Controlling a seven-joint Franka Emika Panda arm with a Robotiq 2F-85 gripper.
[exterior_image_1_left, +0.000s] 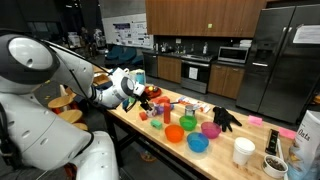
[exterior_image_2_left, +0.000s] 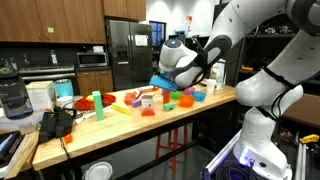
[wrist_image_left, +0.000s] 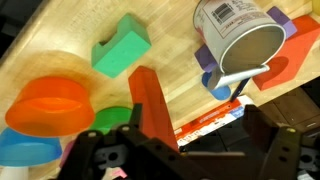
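Observation:
My gripper is open over the table, and nothing shows held between its dark fingers. In the wrist view, a white mug with printed lettering lies at the upper right, its handle near the right finger. A tall red block appears by the left finger. A green block sits farther up, with an orange bowl at the left edge. In the first exterior view the gripper hangs above the far-left part of the table.
Orange, blue and pink bowls stand mid-table. Beyond them is a black glove, and nearer the camera a white container. A colourful wrapper lies below the mug in the wrist view.

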